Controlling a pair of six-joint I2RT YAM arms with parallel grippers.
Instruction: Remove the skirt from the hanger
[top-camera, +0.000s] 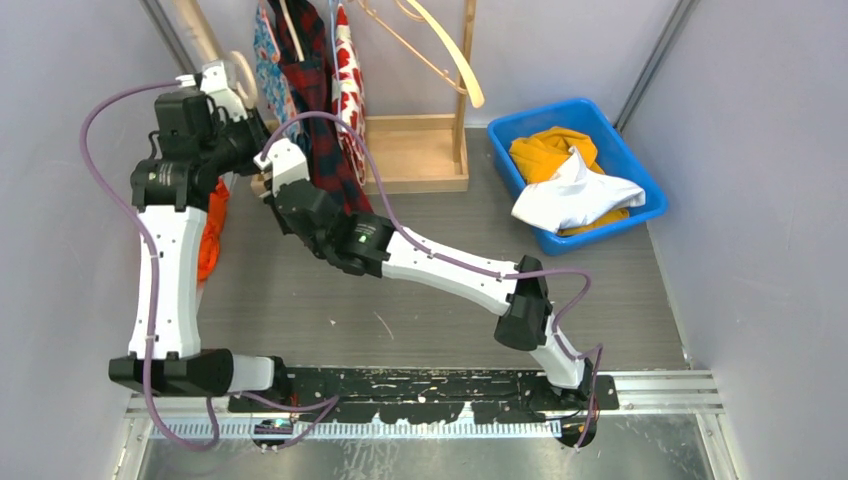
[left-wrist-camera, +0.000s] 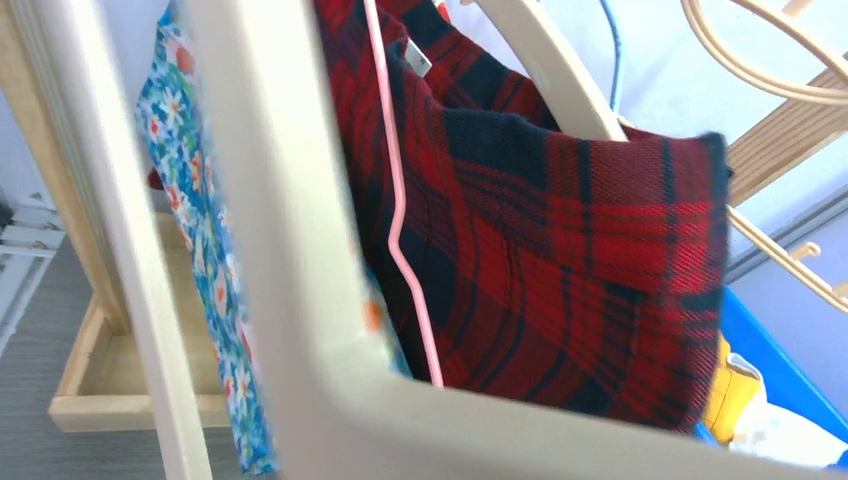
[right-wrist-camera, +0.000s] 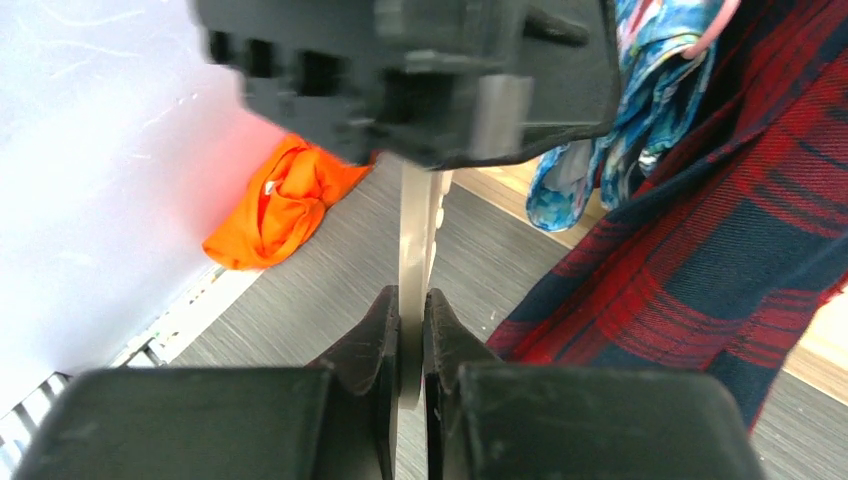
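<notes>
A dark red plaid skirt (top-camera: 325, 150) hangs on the wooden rack among floral and red-and-white garments; in the left wrist view the plaid cloth (left-wrist-camera: 560, 250) fills the middle, behind blurred pale wooden pieces. My left gripper (top-camera: 250, 135) is high at the rack's left end; its fingers don't show clearly. My right gripper is shut on a pale wooden hanger bar (right-wrist-camera: 415, 230), left of the plaid cloth. Above it in the right wrist view is black gripper hardware (right-wrist-camera: 420, 80), partly blurred.
A blue bin (top-camera: 548, 235) with yellow and white cloths stands right. An orange cloth (right-wrist-camera: 270, 215) lies by the left wall. The floor before the rack is clear beneath the arms.
</notes>
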